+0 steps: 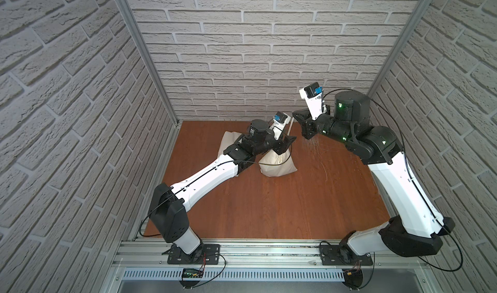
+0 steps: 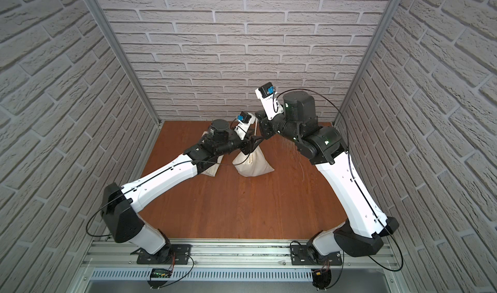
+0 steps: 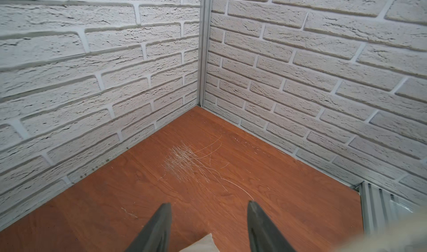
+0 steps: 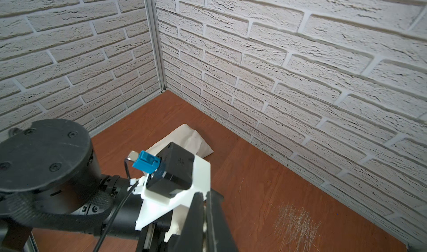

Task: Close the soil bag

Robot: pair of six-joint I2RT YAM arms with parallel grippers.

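Observation:
The cream soil bag (image 1: 277,166) (image 2: 253,166) sits mid-table under both grippers, its top partly hidden by them. A pale strand rises from it toward my right gripper, which is held above and right of my left gripper and looks shut on that thin strand, though this is hard to make out. My left gripper stands part open near the bag's top, with nothing clearly between its fingers; a corner of pale fabric (image 3: 200,245) shows below them.
A second pale fabric piece (image 1: 227,140) lies behind the left arm. The table's right side (image 1: 346,189) is clear apart from scratches. Brick-patterned walls enclose the back and sides. The two wrists are very close together.

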